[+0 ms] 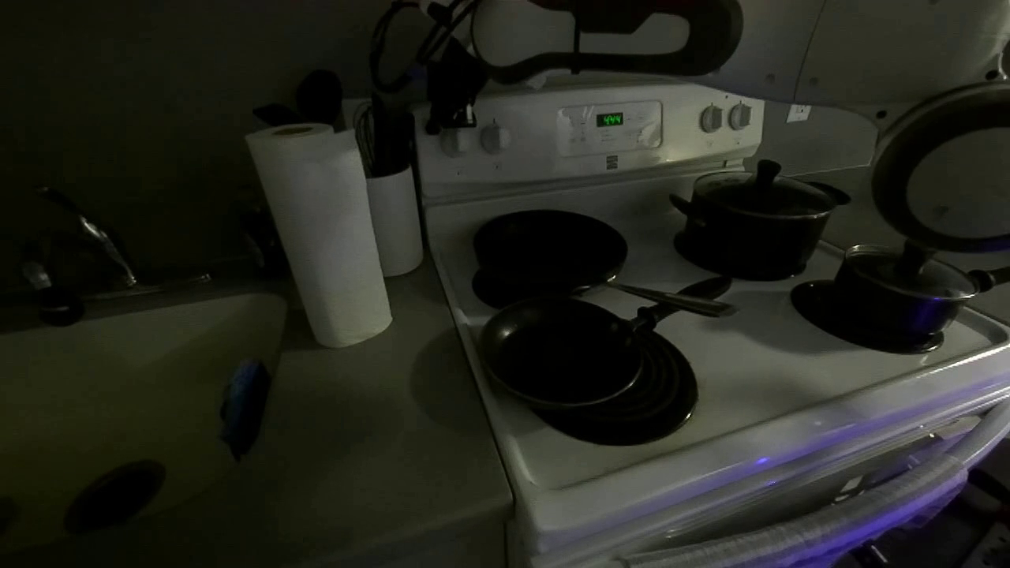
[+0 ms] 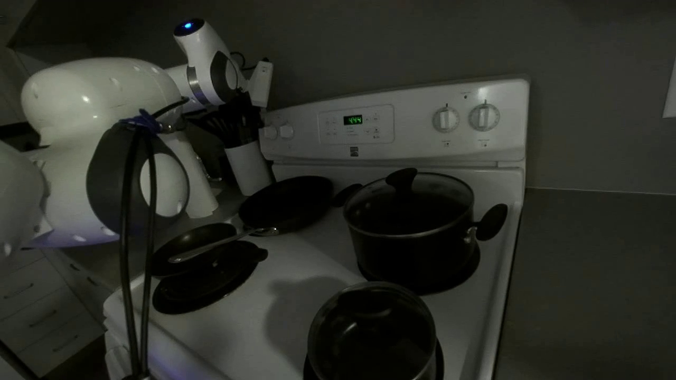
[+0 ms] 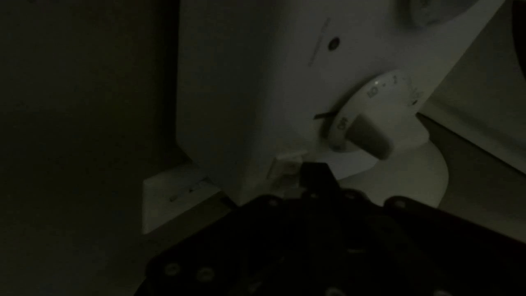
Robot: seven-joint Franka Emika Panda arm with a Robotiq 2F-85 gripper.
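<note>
At the stove's left end, the white back panel (image 1: 535,151) carries two left knobs, the outermost knob (image 1: 457,141) and its neighbour (image 1: 496,137). My dark gripper (image 1: 445,125) hangs at the panel's upper left corner, just above the outermost knob. In the wrist view a knob (image 3: 370,133) stands with its OFF mark near the panel's line. Beside it sits a small white rocker switch (image 3: 286,166). The gripper is shut, its tip overlapping the switch's lower right edge in this view; contact cannot be told. Nothing shows between its fingers.
Below, pans (image 1: 559,350), a large lidded pot (image 1: 757,222) and a small pot (image 1: 899,293) stand on the stove. A paper towel roll (image 1: 322,237) and a utensil holder (image 1: 394,222) stand left of it. The room is dark.
</note>
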